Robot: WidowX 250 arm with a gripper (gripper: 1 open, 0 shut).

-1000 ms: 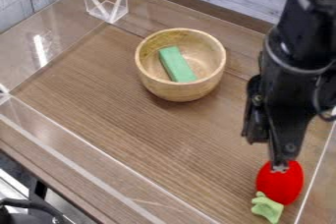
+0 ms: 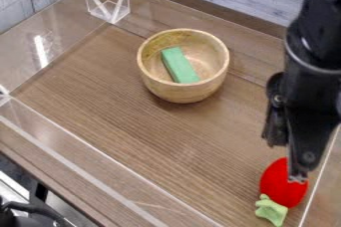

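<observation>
A large black gripper (image 2: 290, 135) fills the right side, angled downward, its lower fingers just above a red object (image 2: 282, 183) with a green top (image 2: 272, 210) at the bottom right. The gripper partly covers the red object in the image; whether they touch, and how far the fingers are apart, I cannot tell. A wooden bowl (image 2: 201, 90) holds a green block (image 2: 177, 66) at the upper middle.
The wooden table (image 2: 114, 131) is clear at centre and left. A small transparent object (image 2: 108, 4) stands at the top left. Dark hardware lies beyond the table's lower-left edge.
The gripper is now lower and further right than about a second ago, covering more of the red object's upper part. The bowl and block are unmoved.
</observation>
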